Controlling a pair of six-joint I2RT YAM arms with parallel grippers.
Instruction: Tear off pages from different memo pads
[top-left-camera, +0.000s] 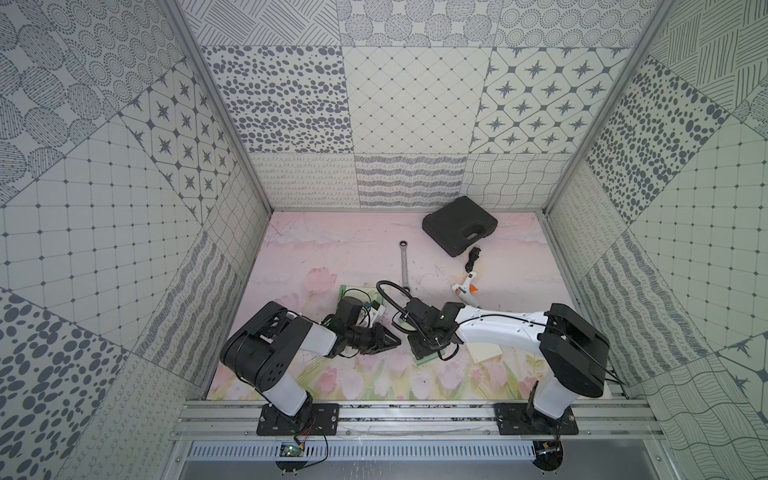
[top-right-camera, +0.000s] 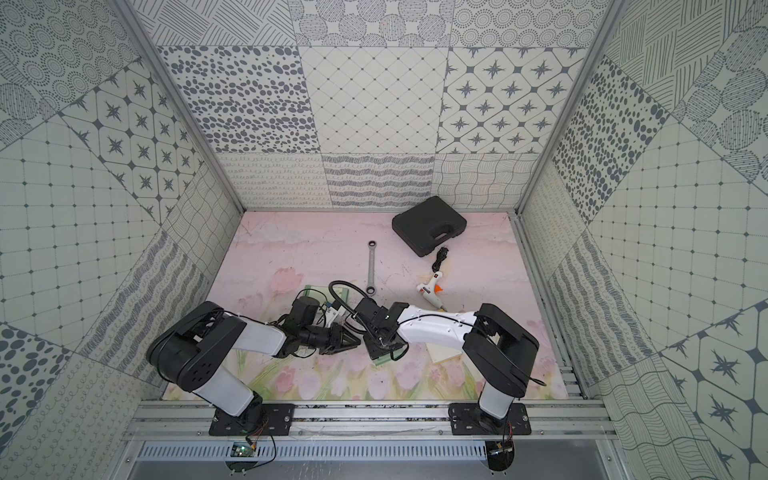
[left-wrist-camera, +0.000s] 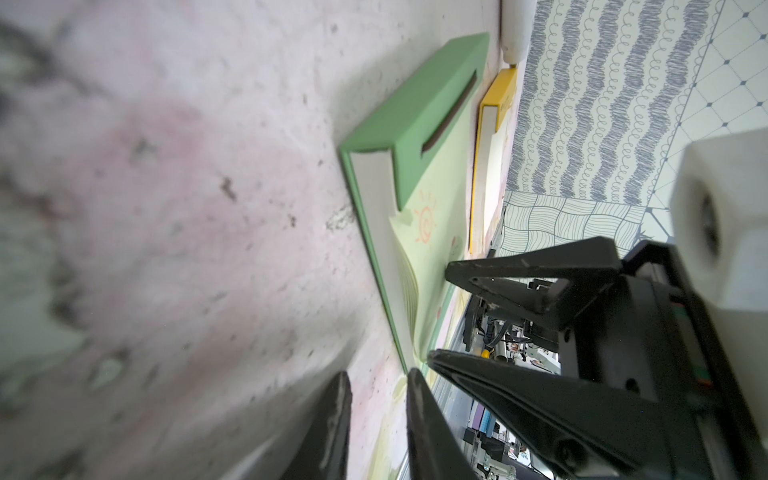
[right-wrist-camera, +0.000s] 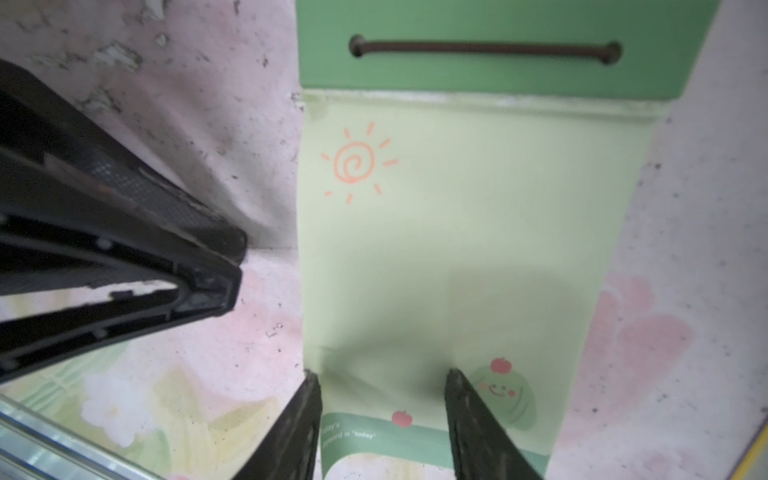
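A green memo pad (right-wrist-camera: 472, 240) lies under my right gripper, its green binding strip and brown cord at the far end. My right gripper's fingers are apart over the lower part of its top sheet. In the left wrist view, the edge sheets of this pad (left-wrist-camera: 408, 272) curl up slightly near those fingertips. My left gripper stands beside the pad's left side, slightly open, nothing visible between its fingers. A yellow-bound pad (left-wrist-camera: 489, 152) lies just beyond. In the top left view, the arms mostly cover the green pad (top-left-camera: 426, 361).
Another green item (top-left-camera: 357, 291) shows partly behind the left arm. A cream pad (top-left-camera: 485, 352) lies under the right forearm. Farther back are a wrench (top-left-camera: 404, 264), a glue gun (top-left-camera: 465, 288) and a black case (top-left-camera: 459, 225). The table's back left is clear.
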